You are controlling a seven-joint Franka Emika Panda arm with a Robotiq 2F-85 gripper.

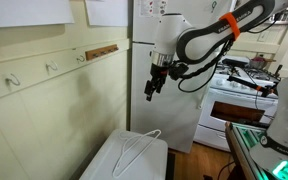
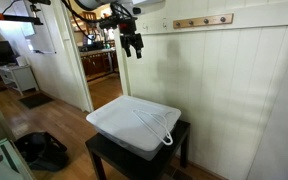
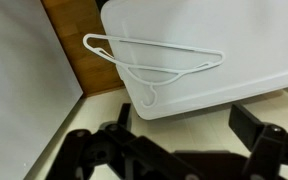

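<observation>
A white hanger lies flat on the white lid of a plastic bin. In the wrist view its hook points toward the wall side and one end reaches past the lid's edge over the floor. My gripper is open and empty, high above the bin. From the other side the gripper appears well clear of the lid, near wall-hook height. Its two dark fingers stand wide apart at the bottom of the wrist view, with the hanger beyond them.
Metal hooks line a rail on the cream wall, near a brown wooden board. The bin rests on a black table. A white fridge and a stove stand behind. A black bag sits on the floor.
</observation>
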